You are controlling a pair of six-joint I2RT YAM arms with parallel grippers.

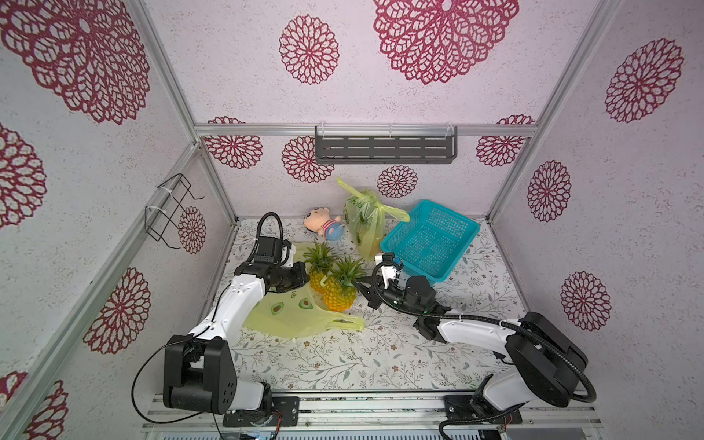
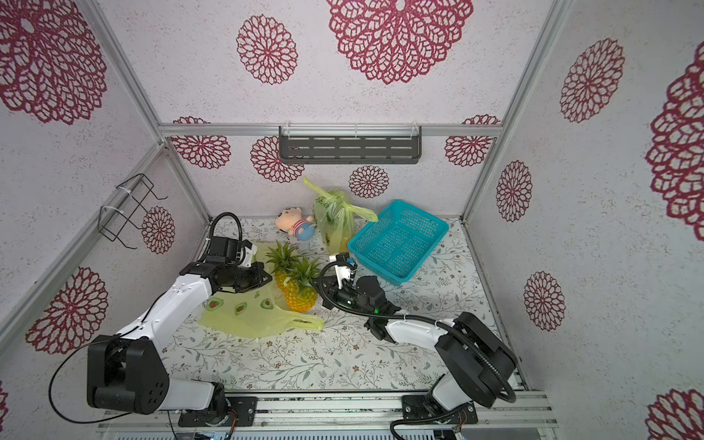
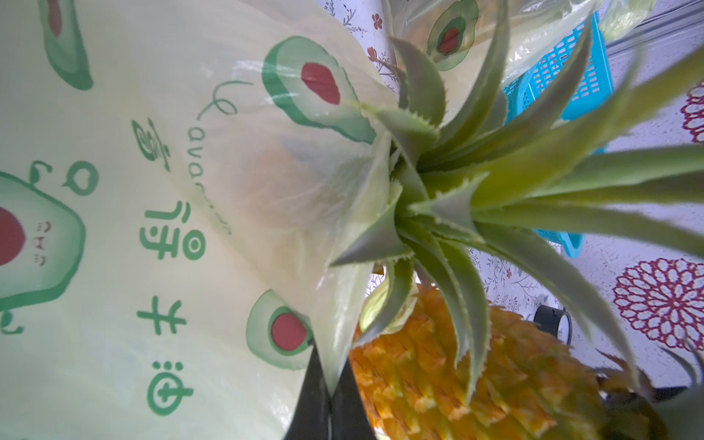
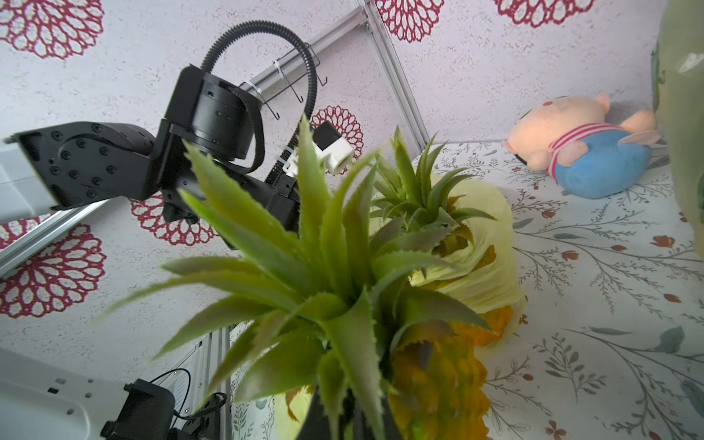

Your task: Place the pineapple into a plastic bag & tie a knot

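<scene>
Two pineapples stand close together at the table's middle. The front pineapple (image 1: 338,296) is bare, with spiky green leaves (image 4: 330,293). The rear pineapple (image 4: 421,205) has thin yellow film around part of it. A flat yellow-green plastic bag (image 1: 293,316) with avocado prints spreads to their left, one handle (image 1: 350,321) reaching rightward in front. My left gripper is shut on a fold of the bag's edge, just left of the pineapples. My right gripper (image 1: 359,284) is shut at the front pineapple's crown. Leaves cover its fingertips, so whether one is pinched between them is unclear.
Behind the pineapples stands a filled, knotted bag (image 1: 369,220), with a plush doll (image 1: 323,223) to its left. A teal basket (image 1: 432,238) sits at the back right. The table's front strip (image 1: 366,366) is clear.
</scene>
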